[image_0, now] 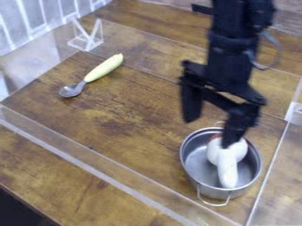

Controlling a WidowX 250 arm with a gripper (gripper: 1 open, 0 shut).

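Note:
My dark gripper (pixel 213 115), blurred by motion, stands open above the steel pot (pixel 200 177) at the right. In the pot lies a white object (pixel 228 164) with a bulbous top and a narrower end, with a bit of red at its upper edge. A spoon (pixel 73 89) with a pale yellow-green piece (pixel 104 68) at its upper end lies at the upper left of the wooden table.
Clear low walls (pixel 71 156) border the work area. A clear V-shaped rack stands at the back left. The middle and front left of the table (pixel 101 124) are bare wood.

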